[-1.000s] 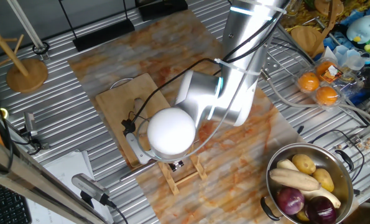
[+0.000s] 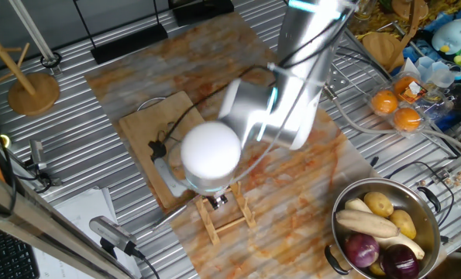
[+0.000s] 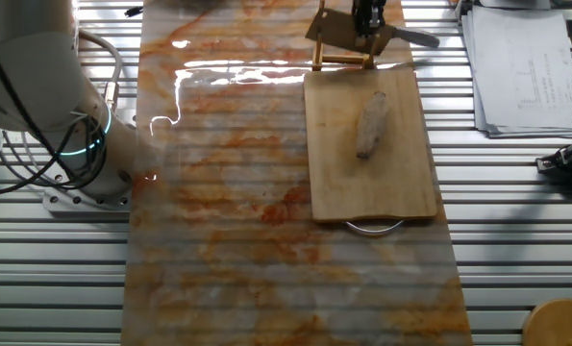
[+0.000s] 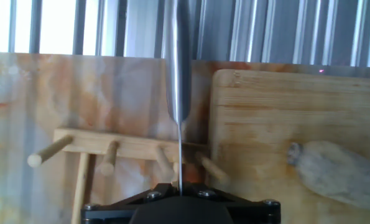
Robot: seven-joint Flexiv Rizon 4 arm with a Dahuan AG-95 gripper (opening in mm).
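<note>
A knife with a broad blade and a grey handle is gripped by my gripper, which is shut on it. In the wrist view the knife stands edge-on, rising from between the fingers with its handle pointing away. Below it is a wooden peg rack, also visible under the wrist in the exterior view. Whether the blade touches the rack cannot be told. On the cutting board lies a pale, elongated root vegetable; it is right of my gripper in the wrist view.
A steel pot holding potatoes, pale roots and purple vegetables stands at the right in exterior view 1. Papers lie beyond the marbled sheet, which is largely clear. A round wooden stand is at the far left.
My wrist has moved slightly up and left in exterior view 1, shifting the knife handle a little with it. The rack and pot have stayed in place.
</note>
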